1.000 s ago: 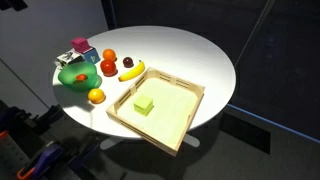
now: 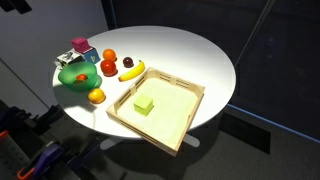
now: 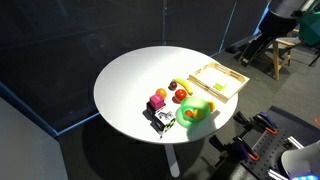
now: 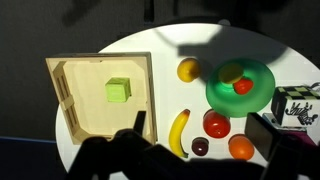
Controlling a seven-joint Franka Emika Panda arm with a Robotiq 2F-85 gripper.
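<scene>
In the wrist view my gripper is high above the round table, looking down. Its dark fingers (image 4: pixel 132 140) stand wide apart with nothing between them, so it is open. Under its left side lies a shallow wooden tray (image 4: pixel 150 75) holding one yellow-green cube (image 4: pixel 118 90). A green bowl (image 4: pixel 262 85) sits to the right, with a red and a yellow-orange item in it. Between tray and bowl are an orange fruit (image 4: pixel 188 69), a yellow banana (image 4: pixel 178 133), a red tomato-like fruit (image 4: pixel 216 124) and a small dark round fruit (image 4: pixel 200 146).
Another orange fruit (image 4: pixel 241 147) is partly covered by my right finger. A black-and-white box (image 4: pixel 296 105) stands beside the bowl; a pink block (image 2: pixel 80 45) and a blue box (image 2: pixel 90 54) are near it. The far part of the white table (image 2: pixel 185 45) is clear.
At the top left of exterior view 1, the dark arm part has come slightly further into the picture. Objects on the table have stayed put.
</scene>
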